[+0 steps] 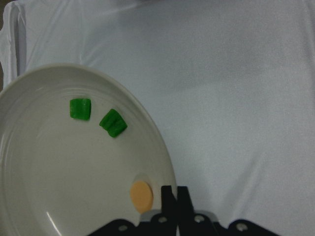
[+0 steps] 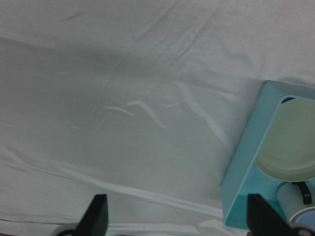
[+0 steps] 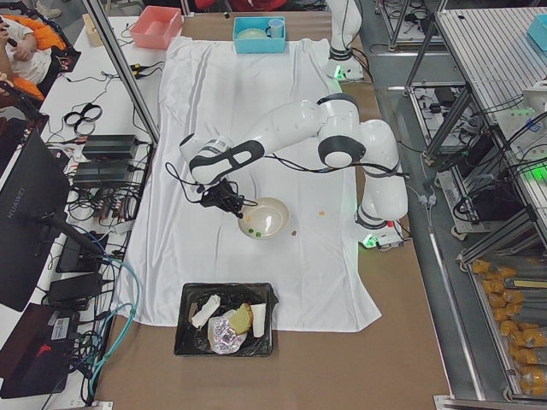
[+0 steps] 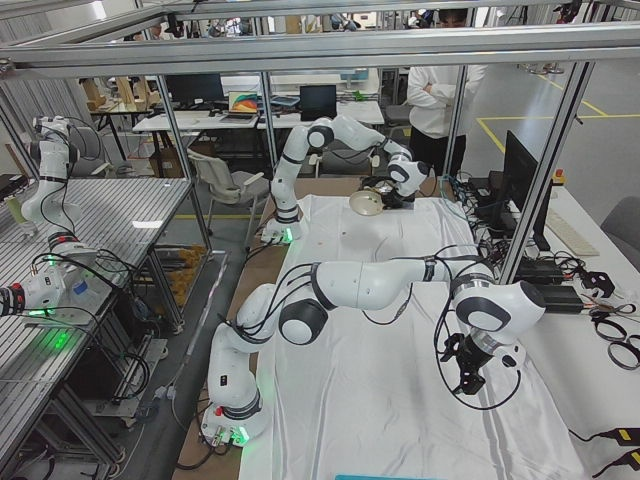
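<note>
A cream plate (image 3: pixel 265 222) is held up above the white cloth, holding two green pieces (image 1: pixel 113 123) and an orange oval piece (image 1: pixel 141 196). My left gripper is shut on the plate's rim, its fingertips at the edge in the left wrist view. My right gripper is open above the cloth near a blue bin (image 2: pixel 248 147), with nothing between its fingers. The bin holds a pale green dish (image 2: pixel 288 137) and a mug (image 2: pixel 290 201).
A black tray (image 3: pixel 192 342) with food scraps and foil sits at the near end. A pink bin (image 3: pixel 154 30) stands off the cloth at the back left. The cloth around the plate is mostly clear, with small loose pieces beside it.
</note>
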